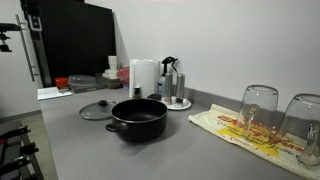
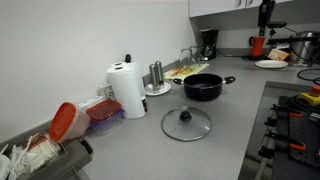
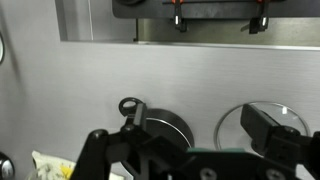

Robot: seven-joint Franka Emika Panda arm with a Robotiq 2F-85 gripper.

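A black two-handled pot (image 1: 139, 119) stands without a cover on the grey counter, its inside empty as far as shows. Behind it to the left, a glass lid (image 1: 98, 109) with a dark rim and knob lies flat; in the second exterior view, the lid (image 2: 186, 124) is nearer the camera than the pot (image 2: 204, 87). From above, my gripper is open, its fingers wide apart and nothing between them. The wrist view has the pot (image 3: 172, 120) partly hidden by the left finger and the lid (image 3: 232, 130) partly behind the right one.
Two upturned glass jars (image 1: 258, 107) rest on a yellow-and-white cloth (image 1: 222, 121). Along the wall are a paper towel roll (image 1: 144, 76) and bottles on a plate. A dish rack (image 2: 38, 160) and stacked containers (image 2: 101, 116) occupy the left. Counter in front of the pot is clear.
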